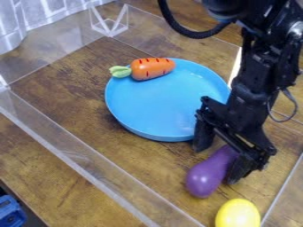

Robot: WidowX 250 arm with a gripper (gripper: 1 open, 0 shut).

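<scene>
My black gripper (225, 142) is low over the wooden table at the right, its fingers around the back part of a purple eggplant (204, 178) lying on the table. Whether the fingers grip it is unclear. A blue plate (154, 106) lies behind and left, with an orange carrot toy (151, 67) on its back rim.
A yellow egg-shaped object (238, 214) lies at the front right. Clear plastic walls border the workspace. A blue object (9, 211) is at the lower left edge. Bare table (66, 84) shows left of the plate.
</scene>
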